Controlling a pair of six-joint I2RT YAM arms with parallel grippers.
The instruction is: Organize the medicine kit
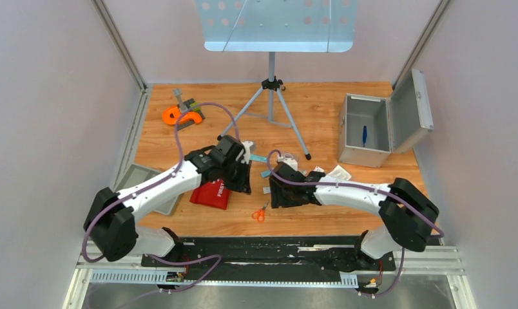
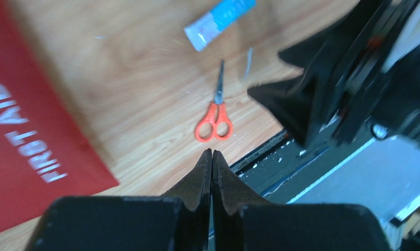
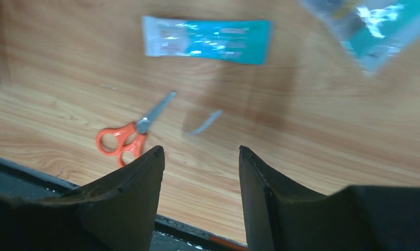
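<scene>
Orange-handled scissors [image 1: 261, 215] lie flat on the wood between my two grippers; in the left wrist view the scissors [image 2: 213, 120] are ahead of the fingertips. Above the red first-aid pouch's right side is my left gripper [image 1: 247, 191], its fingertips together with nothing visible between them. My right gripper is open and empty, over bare wood just right of the scissors [image 3: 129, 135]. Beyond them lies a teal-and-white packet [image 3: 213, 41], with a clear teal bag [image 3: 377, 31] farther right. The red pouch [image 1: 209, 195] is partly covered by the left arm.
An open grey box [image 1: 359, 157] with a blue pen [image 1: 364, 135] inside stands at the back right. A grey tray [image 1: 139, 174] sits at the left, partly hidden. A tripod [image 1: 271, 103] and an orange clamp [image 1: 172, 116] occupy the back. The front right of the table is clear.
</scene>
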